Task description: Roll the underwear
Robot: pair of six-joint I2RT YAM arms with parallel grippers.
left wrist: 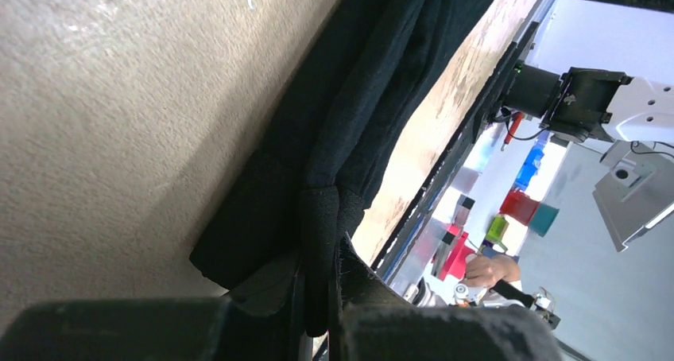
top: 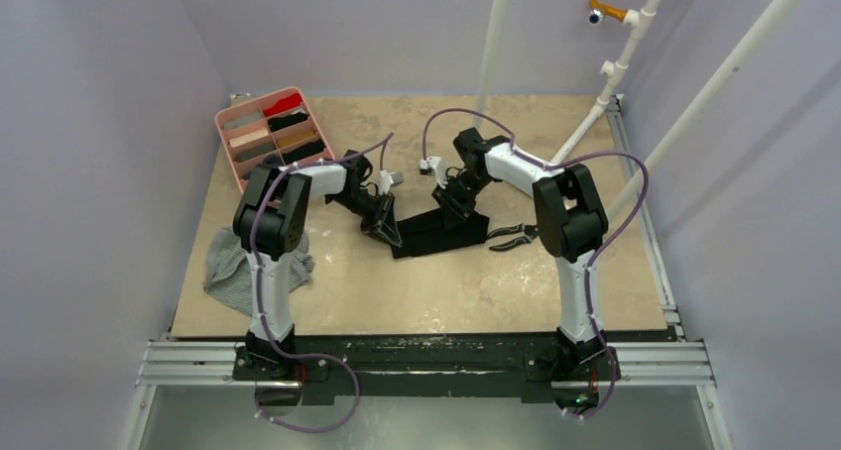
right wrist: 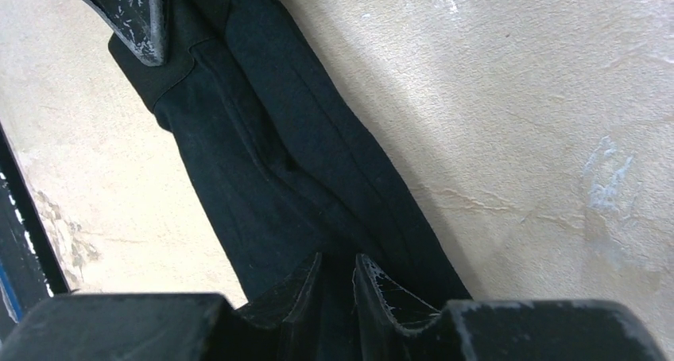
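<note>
Black underwear (top: 431,240) lies on the table as a long folded strip, creased lengthwise in the left wrist view (left wrist: 278,162). My left gripper (top: 389,232) is at its left end, shut on a bunched edge of the fabric between its fingertips. My right gripper (top: 456,207) hangs low over the right part of the underwear (right wrist: 302,154); in the right wrist view its two fingertips are slightly apart, part open, over the dark cloth, and whether any cloth is between them is unclear.
A pink divided box (top: 268,103) of folded clothes stands at the back left. A striped grey cloth (top: 233,277) lies at the left. A black plier-like tool (top: 511,244) sits right of the underwear, near white pipes. The front middle is clear.
</note>
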